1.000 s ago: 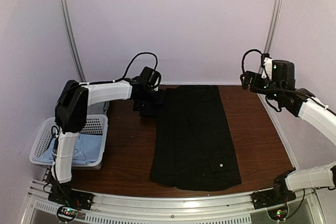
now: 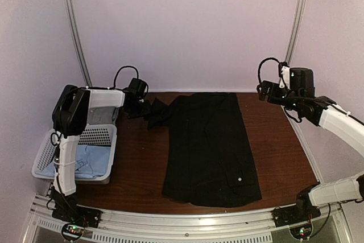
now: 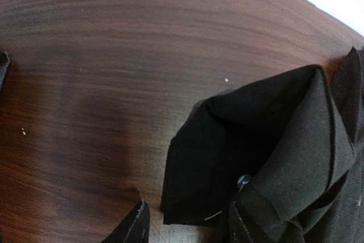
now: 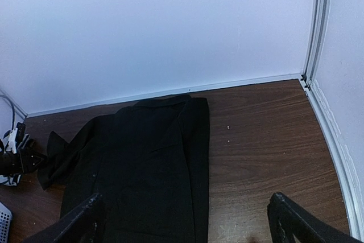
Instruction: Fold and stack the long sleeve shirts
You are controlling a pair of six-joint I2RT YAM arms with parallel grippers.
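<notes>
A black long sleeve shirt (image 2: 207, 152) lies spread on the table, its collar end toward the back wall. On its left a short folded piece of sleeve (image 3: 199, 169) sticks out, with a small button near the cuff. My left gripper is at this cuff, its fingers apart: the right fingertip overlaps the cloth in view, the left one is over bare wood. Whether it touches the fabric cannot be told. High at the right, clear of the shirt, my right gripper stands open and empty.
A white basket (image 2: 112, 155) with light blue cloth (image 2: 91, 161) inside stands at the left. Grey cloth (image 2: 101, 116) lies behind it, partly hidden by the left arm. Bare table (image 2: 273, 146) shows right of the shirt.
My left gripper has moved left from the shirt's shoulder to the sleeve's end. The right gripper has shifted a little left. The shirt body looks unchanged.
</notes>
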